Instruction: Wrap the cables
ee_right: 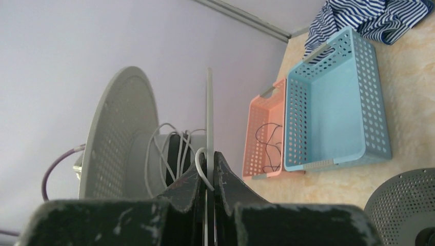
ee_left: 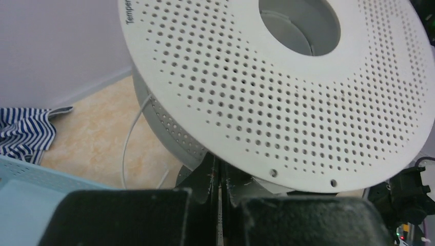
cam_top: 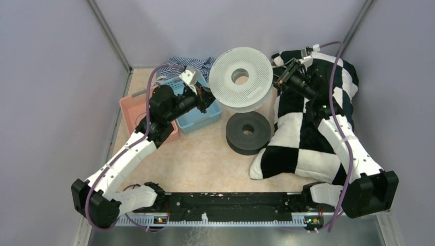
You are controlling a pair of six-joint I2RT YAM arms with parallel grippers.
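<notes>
A white perforated spool (cam_top: pixel 220 84) is held up tilted between my two arms. White cable (ee_right: pixel 149 156) is wound loosely round its core, and one strand loops over the right fingertips. In the right wrist view my right gripper is shut on one flange (ee_right: pixel 209 113), seen edge-on between the fingers. My left gripper is shut at the lower edge of the other flange (ee_left: pixel 308 118), which partly covers its tips; nothing shows clearly between them. A strand of cable (ee_left: pixel 128 138) hangs from the spool in the left wrist view.
A dark grey spool (cam_top: pixel 236 138) stands on the table below. Blue basket (ee_right: pixel 333 97) and pink basket (ee_right: pixel 255 148), with dark cable inside, are at the left. A striped cloth (cam_top: pixel 177 64) lies behind; a checkered cushion (cam_top: pixel 287 133) fills the right. The front-left table is clear.
</notes>
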